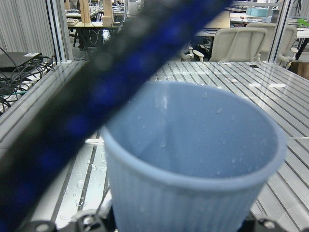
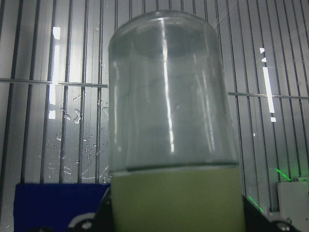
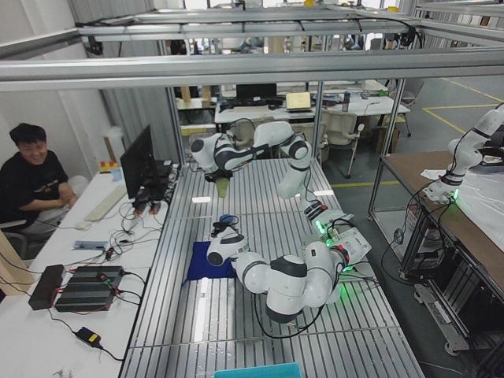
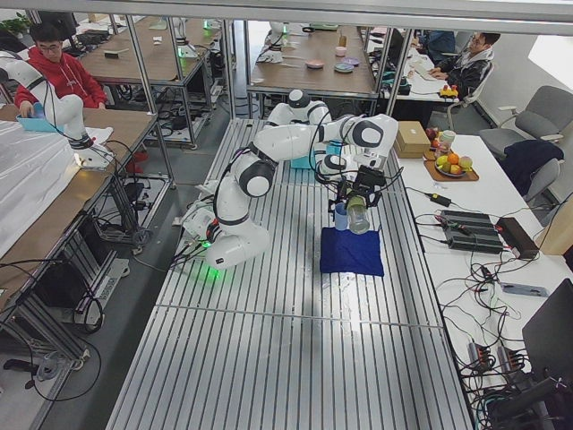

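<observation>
A light blue ribbed cup fills the left wrist view, with water drops inside; my left gripper is shut on it, beside a dark blue cloth on the slatted table. A clear bottle or jar with a pale green lower part fills the middle of the right wrist view; my right gripper is shut on it, held above and close to the blue cup. Both grippers' fingertips are largely hidden behind what they hold.
The slatted table is mostly bare, with water drops. A teal bin stands at one end. A side desk with electronics and a monitor runs alongside, where a person sits.
</observation>
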